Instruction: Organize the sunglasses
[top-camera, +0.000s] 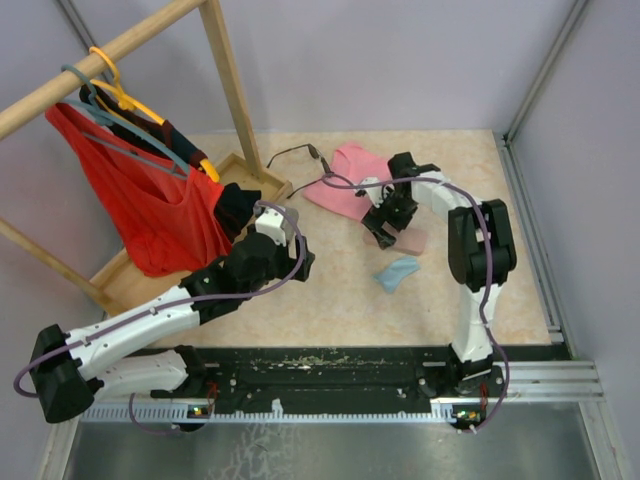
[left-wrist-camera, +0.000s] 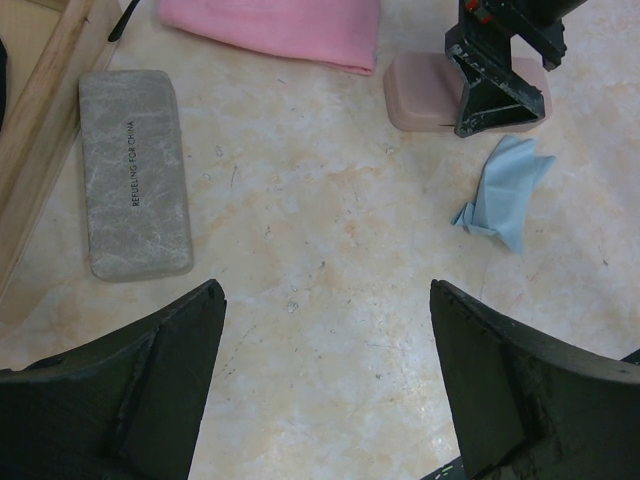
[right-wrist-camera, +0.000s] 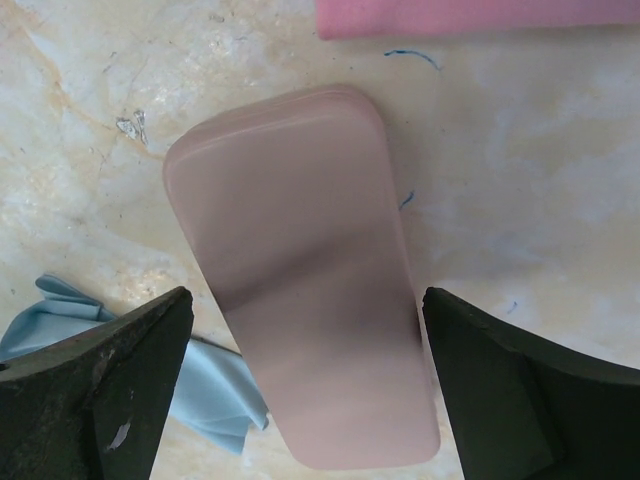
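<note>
Black sunglasses (top-camera: 316, 156) lie with their arms spread at the back of the table, by the pink cloth (top-camera: 357, 165). A pinkish-brown case (right-wrist-camera: 305, 250) lies closed on the table, filling the middle of the right wrist view. My right gripper is open above it, one finger on each side and nothing gripped. A grey case (left-wrist-camera: 137, 175) with printed lettering lies beside the wooden rack base. Over bare table near that case, my left gripper (top-camera: 307, 262) stands open, with only tabletop showing between its fingers in the left wrist view.
A crumpled light-blue cloth (top-camera: 398, 272) lies close in front of the pinkish-brown case. At the left, a wooden rack (top-camera: 235, 85) holds hangers and a red garment (top-camera: 150, 210). The front middle of the table is clear.
</note>
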